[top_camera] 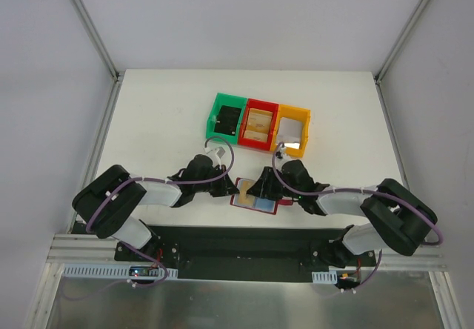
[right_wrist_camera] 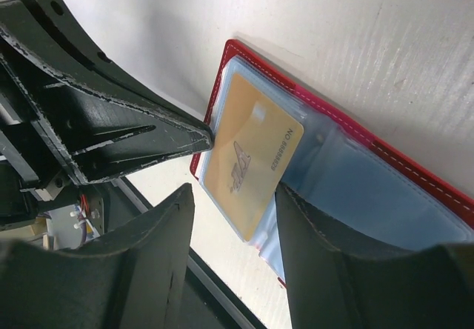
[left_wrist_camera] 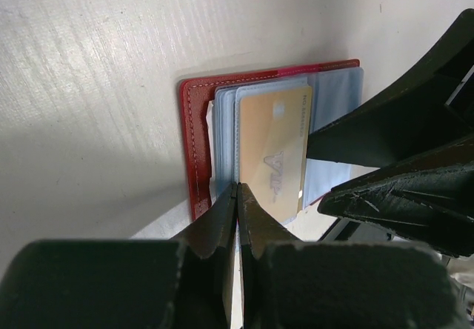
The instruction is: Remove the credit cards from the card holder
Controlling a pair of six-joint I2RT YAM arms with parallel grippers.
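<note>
The red card holder lies open on the table with clear bluish sleeves, and a gold card sits in the top sleeve on its left side. My left gripper is shut, its tips pressed to the sleeve's outer edge beside the gold card, with nothing seen between them. Parted over the holder, my right gripper stands open; one finger reaches the gold card's inner edge, the other is off its lower side. The gold card is seen between the right fingers.
Behind the holder stand a green bin with black items, a red bin with gold cards and an orange bin with white ones. The table is clear on both sides of the bins.
</note>
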